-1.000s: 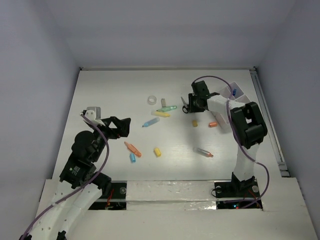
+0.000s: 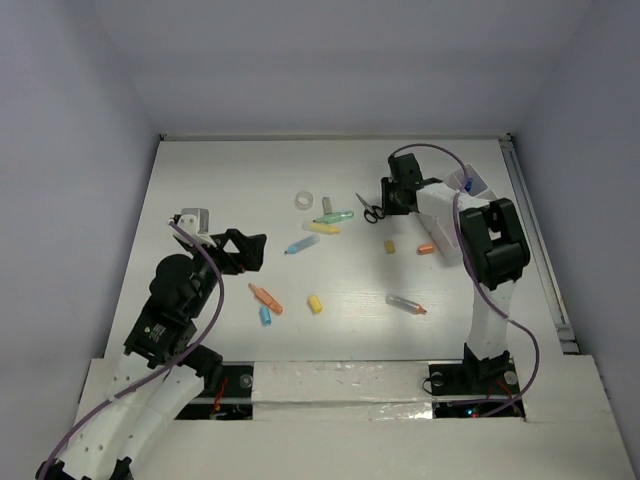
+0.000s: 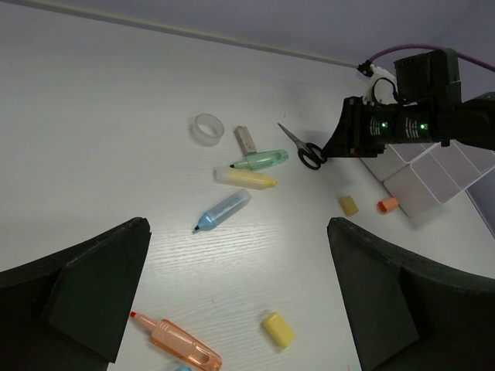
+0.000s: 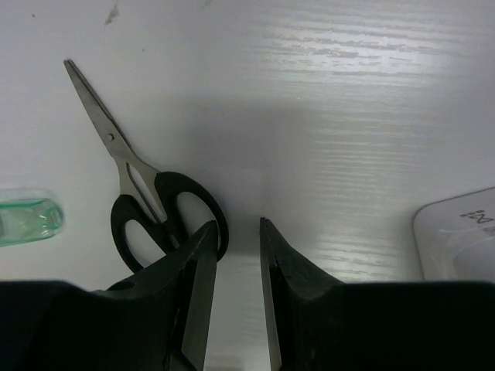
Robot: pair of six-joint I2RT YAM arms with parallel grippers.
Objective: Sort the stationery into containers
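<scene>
Black-handled scissors [image 4: 172, 209] lie on the white table, blades pointing up-left. My right gripper is low over them, fingers part open, the left fingertip at the edge of a handle loop; I cannot tell whether it touches. White compartment containers [image 3: 434, 180] stand at the right, behind that arm. My left gripper hangs open and empty over the left of the table. Markers lie spread mid-table: green [image 2: 334, 217], yellow [image 2: 321, 228], blue [image 2: 302, 244], orange [image 2: 266, 298], grey [image 2: 405, 304]. A tape roll [image 2: 304, 200] and a small grey block [image 3: 244, 139] lie behind.
Small pieces lie loose: yellow ones [image 2: 315, 303] [image 2: 390, 247], an orange one [image 2: 425, 248], a blue one [image 2: 265, 315]. The back-left and front-middle of the table are mostly clear. Walls enclose the sides and back.
Since a second ago my right gripper has moved slightly toward the back, and more of the scissors shows in the top view. The left arm has shifted slightly right.
</scene>
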